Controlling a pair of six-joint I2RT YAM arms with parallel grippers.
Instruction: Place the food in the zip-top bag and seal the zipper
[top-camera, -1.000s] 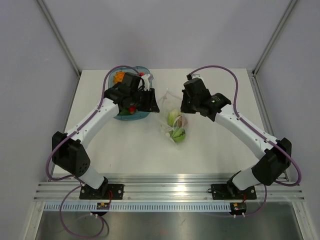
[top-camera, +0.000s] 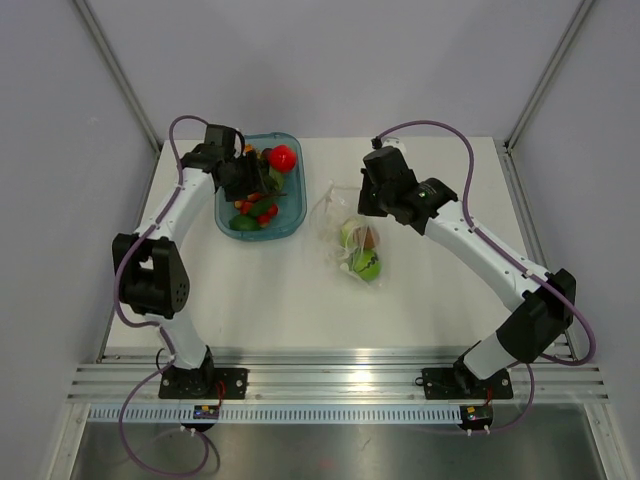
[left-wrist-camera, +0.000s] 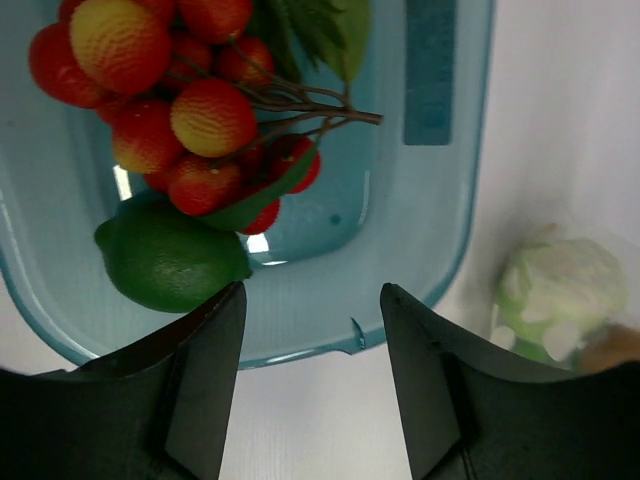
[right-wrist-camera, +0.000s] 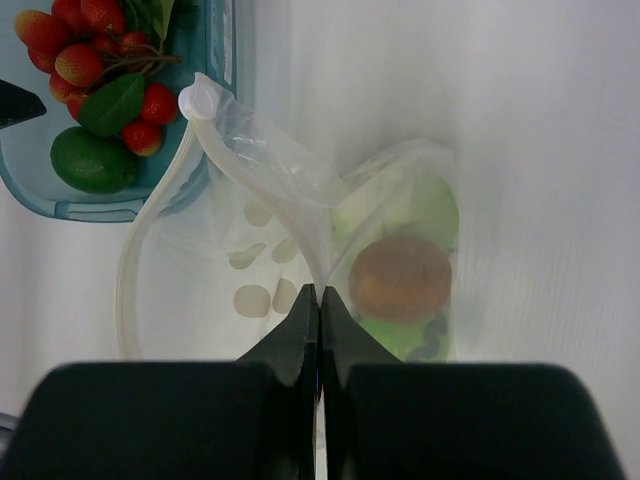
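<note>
The clear zip top bag (right-wrist-camera: 280, 190) stands with its mouth spread, its rim running into my right gripper, which is shut on it. Through the film show a brown round food (right-wrist-camera: 400, 278) and green pieces (top-camera: 366, 264). Over the blue bin (top-camera: 290, 215), my left gripper is open with nothing between its fingers. Inside the bin, in the left wrist view, lie a bunch of red berries (left-wrist-camera: 205, 120) on stems and a dark green fruit (left-wrist-camera: 170, 258), both beyond the left fingertips.
A red round item (top-camera: 282, 158) sits at the bin's back right. The white table (top-camera: 270, 300) is bare in front of the bin and to the bag's right.
From beside the bag, my left gripper has moved left and back over the bin. The right arm has barely moved, while the bag and its contents have shifted slightly.
</note>
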